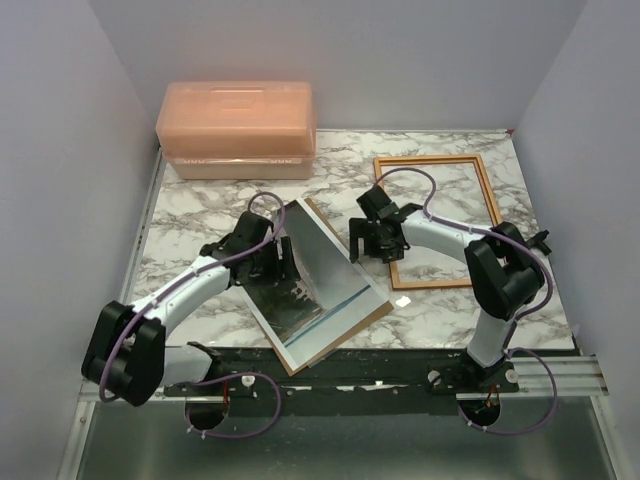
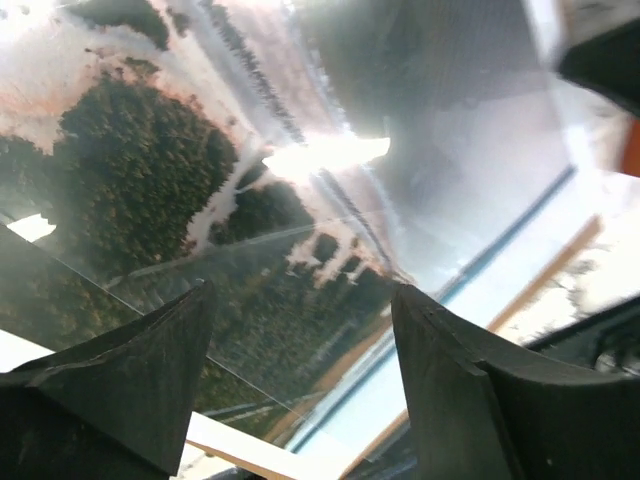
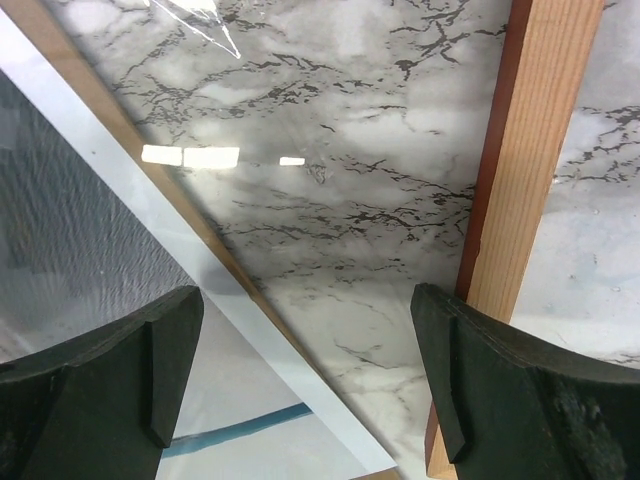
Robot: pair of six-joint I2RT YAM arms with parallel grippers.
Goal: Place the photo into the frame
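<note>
The photo [image 1: 292, 308], showing dark greenery and pale rock, lies slanted on the table on a white-bordered backing board [image 1: 358, 321]. Glare crosses its glossy surface in the left wrist view. Over it my left gripper [image 1: 280, 264] stands open, with nothing held between its parted fingers. To the right lies the empty wooden frame [image 1: 435, 284]. My right gripper [image 1: 368, 243] is open between board and frame. One of its fingers [image 3: 440, 330] is close against the frame's left bar [image 3: 520, 190]; whether they touch is hard to tell.
An orange translucent box [image 1: 237, 128] stands at the back left. Between the board and the frame runs a narrow strip of bare marble table [image 3: 330, 230]. The board's front corner reaches over the table's front edge.
</note>
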